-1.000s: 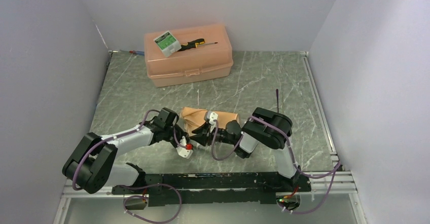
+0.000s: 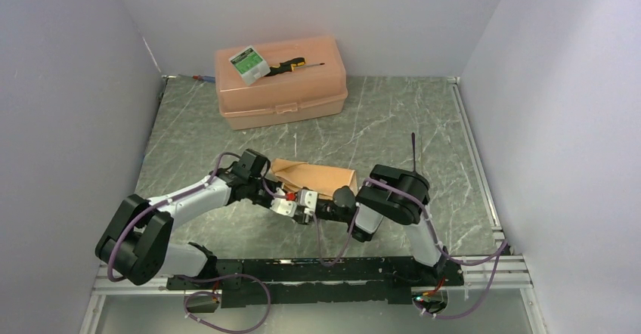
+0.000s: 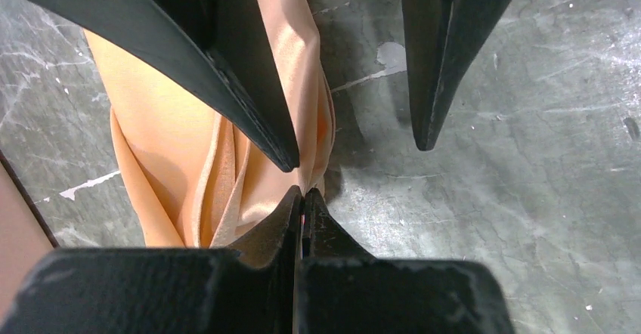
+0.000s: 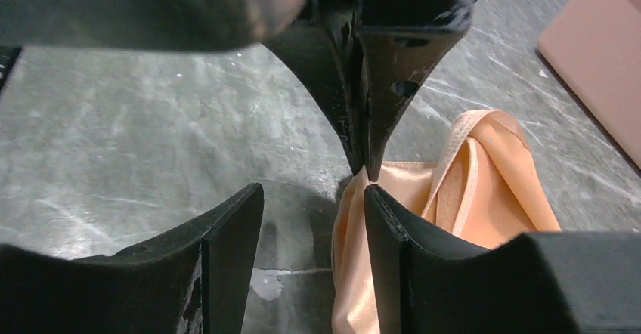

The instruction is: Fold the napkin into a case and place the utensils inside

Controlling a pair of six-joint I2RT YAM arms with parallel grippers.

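Observation:
The peach napkin (image 2: 317,175) lies folded on the marble table, largely hidden from above by both arms. In the left wrist view my left gripper is shut on the napkin's near edge, a thin bit between its tips. My right gripper is parted, its fingers at the same edge beside the left fingertips, one over the cloth and one over bare table. No utensils are recognisable on the napkin.
A peach plastic box (image 2: 280,100) stands at the back, with a green-labelled packet (image 2: 248,63) and a screwdriver (image 2: 286,66) on its lid. The table (image 2: 408,115) is clear at the back right, and a blue and red tool lies at the back left, beside the box.
My left gripper has moved slightly toward the back and right. My right gripper has shifted left, closer to the left one.

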